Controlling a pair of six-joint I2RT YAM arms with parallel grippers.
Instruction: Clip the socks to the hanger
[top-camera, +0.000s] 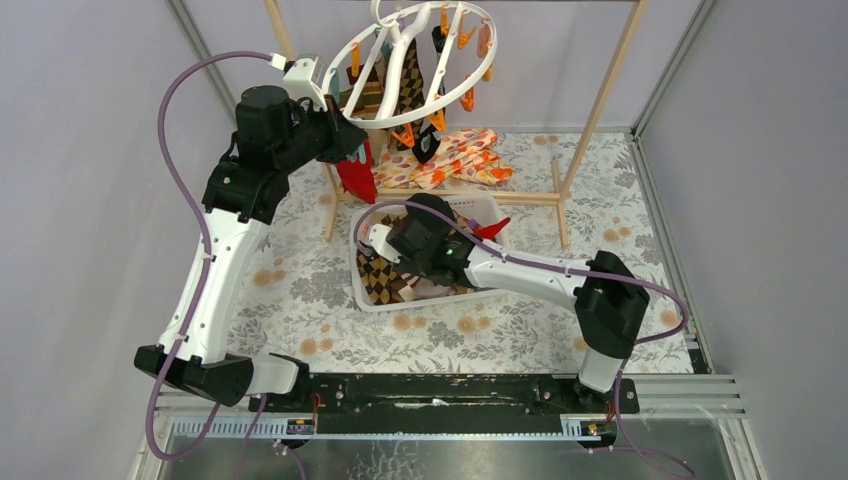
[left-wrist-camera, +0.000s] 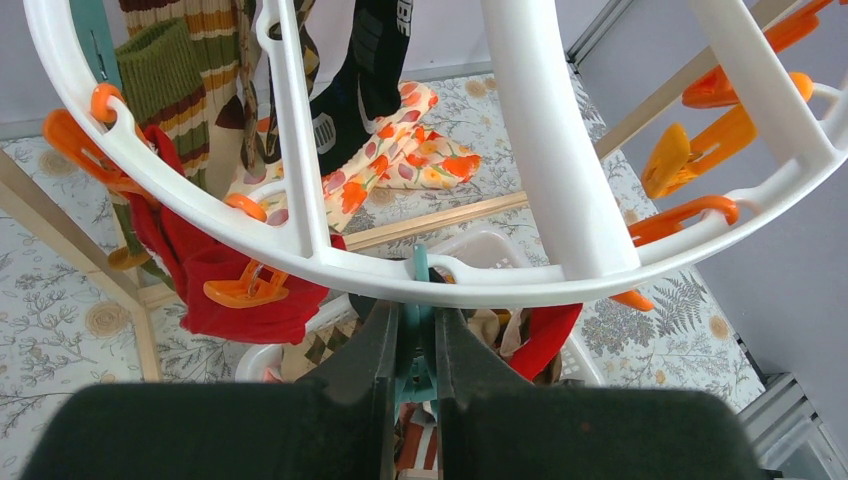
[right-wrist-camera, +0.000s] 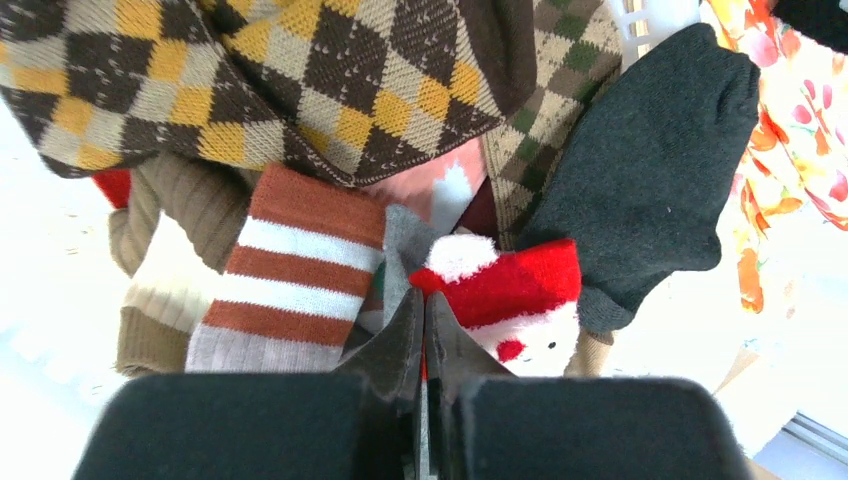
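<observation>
The white round hanger hangs at the top, with orange clips around its rim. Several socks dangle from it, among them a red one, a green striped one and a black one. At the rim's near side my left gripper is shut on a teal clip. Down in the white basket, my right gripper is shut, its tips against a red-and-white sock with a face on it. Nothing shows held between those tips.
Around that sock lie a brown-and-white striped sock, a checkered one and a dark grey one. A wooden stand frames the hanger, and an orange-patterned cloth lies behind the basket. Table to the basket's right is clear.
</observation>
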